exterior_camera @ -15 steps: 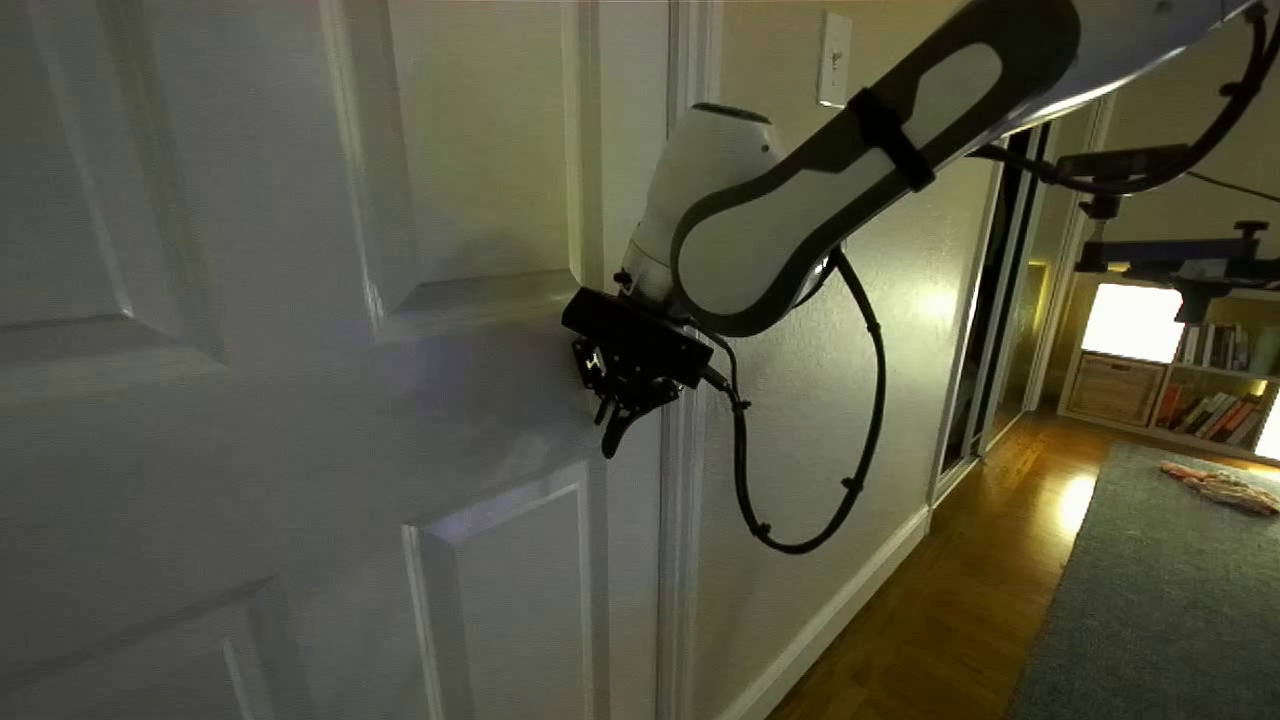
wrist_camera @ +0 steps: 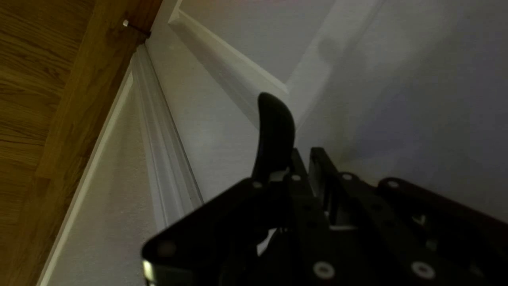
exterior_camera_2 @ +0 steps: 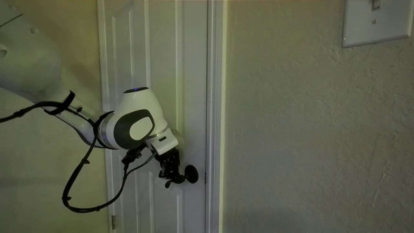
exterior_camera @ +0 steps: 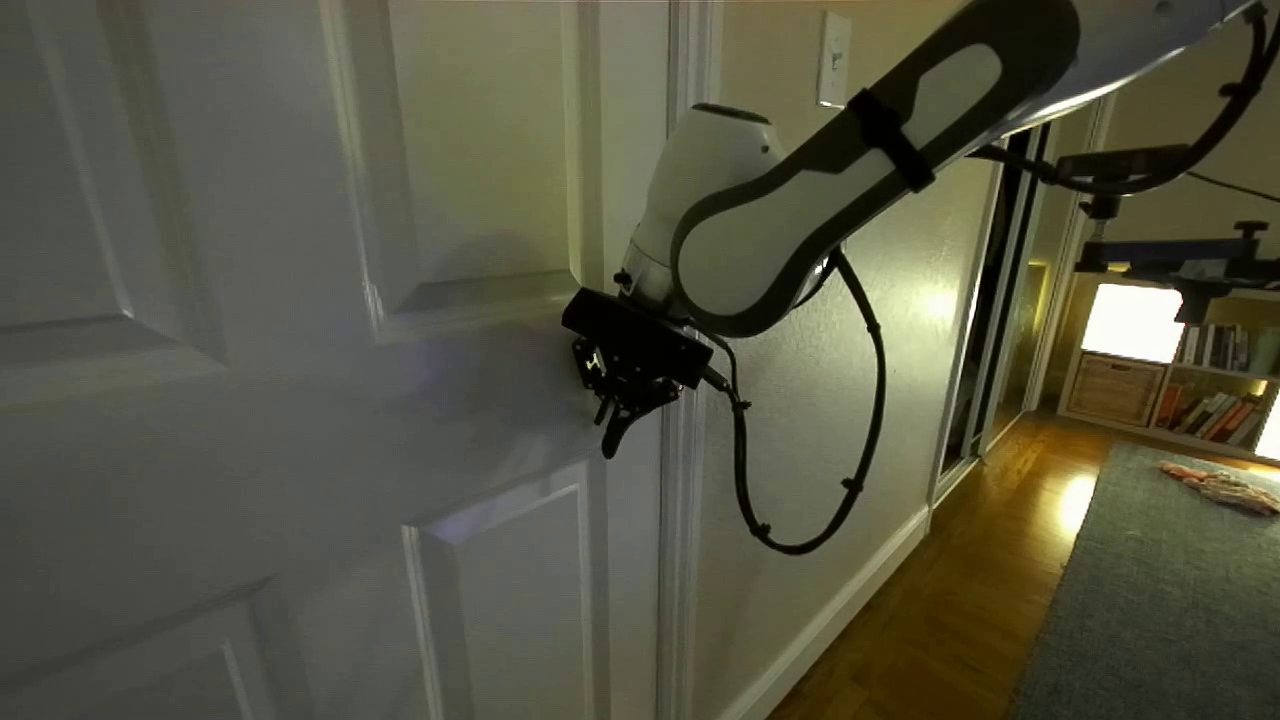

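Observation:
A white panelled door (exterior_camera_2: 194, 97) stands flush in its frame. It carries a black lever handle (exterior_camera_2: 191, 174) with a round base near the door's right edge in exterior view 2. My gripper (exterior_camera_2: 172, 174) is at the lever, shut on it, with the wrist above and tilted down. In exterior view 1 the curved end of the lever (exterior_camera: 614, 434) points downward below the gripper (exterior_camera: 608, 402). The wrist view has the dark lever end (wrist_camera: 276, 128) sticking out beyond the fingers (wrist_camera: 324, 164). Shadow and dark parts hide the exact contact.
The door trim (exterior_camera: 678, 540) and a textured wall (exterior_camera_2: 310, 136) border the door. A black cable (exterior_camera: 882, 384) loops below the wrist. On the wooden floor (exterior_camera: 948, 600) lies a grey rug (exterior_camera: 1152, 576). A door stop (wrist_camera: 136, 28) sticks out low on the door.

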